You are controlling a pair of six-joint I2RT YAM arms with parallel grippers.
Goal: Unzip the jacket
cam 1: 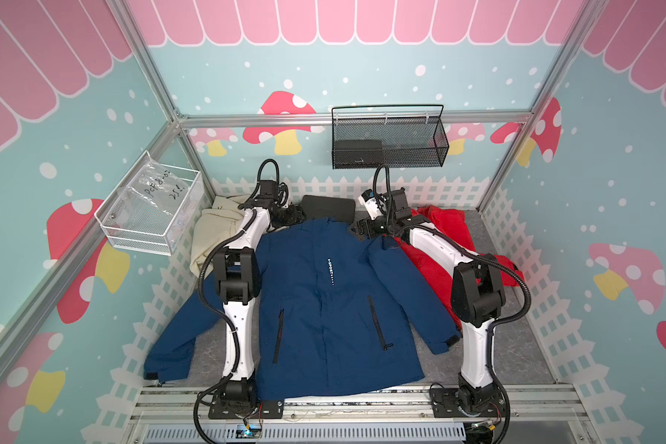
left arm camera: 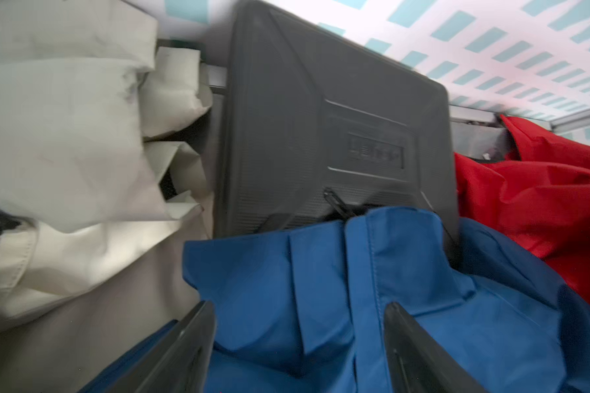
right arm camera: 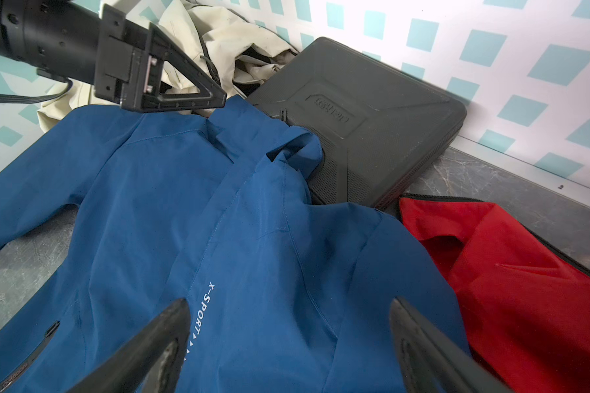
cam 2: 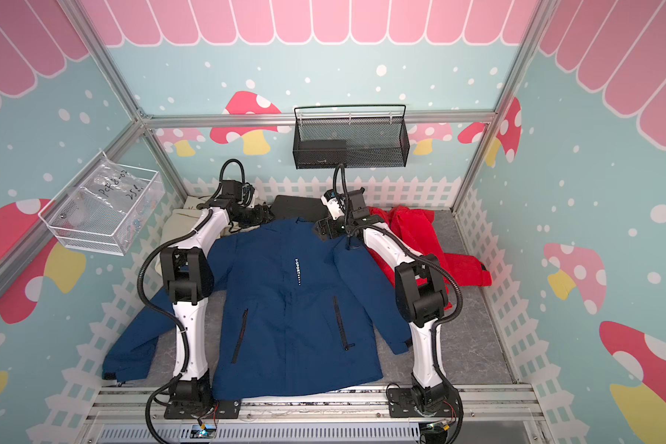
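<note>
The blue jacket (cam 1: 322, 296) lies front up on the table, its front placket closed and covering any main zip. At the top, the collar (left arm camera: 321, 268) rests against a black case, and a small dark tab (left arm camera: 337, 203) shows at its upper edge. Whether that tab is the zip pull, I cannot tell. My left gripper is open over the collar, with its fingers (left arm camera: 190, 337) apart and nothing held. Over the jacket's right shoulder hangs my right gripper, open and empty, the chest print (right arm camera: 202, 311) visible beyond its left finger.
The black case (right arm camera: 367, 111) lies flat behind the collar. Beige cloth (cam 1: 208, 233) is heaped at the back left and red cloth (cam 1: 447, 225) at the back right. A black wire basket (cam 1: 414, 140) hangs on the back wall, a white one (cam 1: 137, 240) at left.
</note>
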